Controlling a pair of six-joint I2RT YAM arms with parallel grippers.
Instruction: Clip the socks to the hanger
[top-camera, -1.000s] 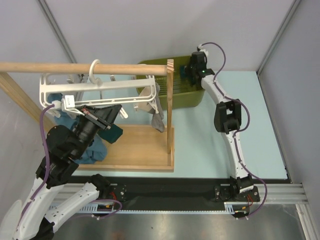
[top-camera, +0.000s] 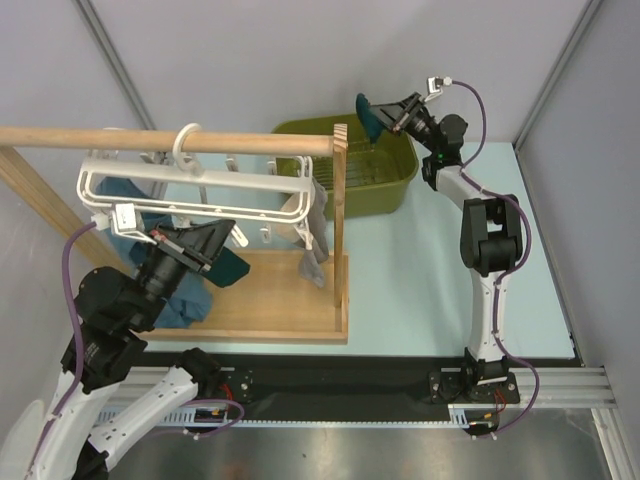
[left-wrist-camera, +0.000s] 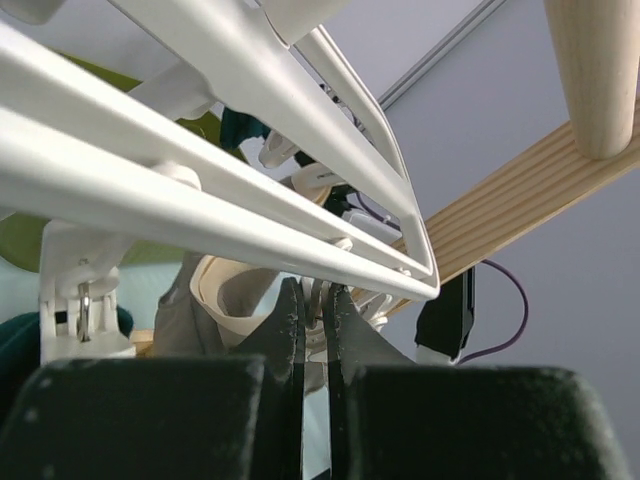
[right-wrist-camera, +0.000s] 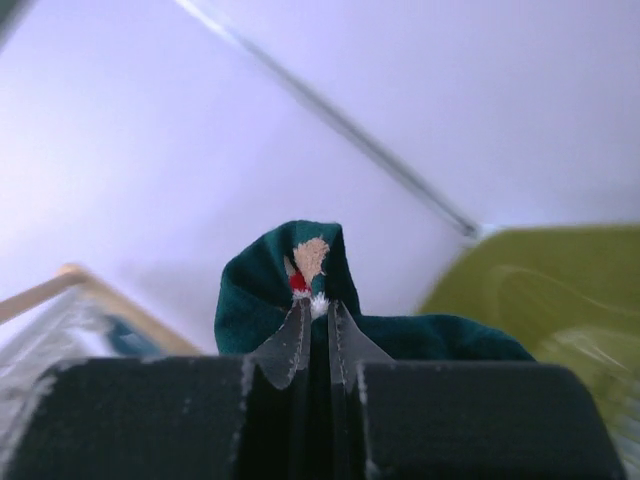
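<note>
My right gripper (top-camera: 385, 114) is shut on a dark green sock (right-wrist-camera: 285, 275), which shows a tan-and-red patch in the right wrist view and stands over the bin's far side. The white hanger (top-camera: 200, 178) hangs by its hook from a wooden rail, with a grey sock (top-camera: 314, 240) on its right end. My left gripper is shut under the hanger's bar on something white, seemingly a clip; the fingers mostly hide it. Another dark green sock (top-camera: 228, 267) hangs beneath that gripper, near a white clip (left-wrist-camera: 85, 300) in the left wrist view.
The olive-green bin (top-camera: 382, 200) stands behind the wooden frame's right post (top-camera: 340, 225). A blue cloth (top-camera: 185, 300) hangs at the left, behind my left arm. The right part of the table (top-camera: 400, 290) is clear.
My right gripper has risen from inside the bin and moved right, bringing the dark green sock with it. The left gripper and hanger have shifted slightly.
</note>
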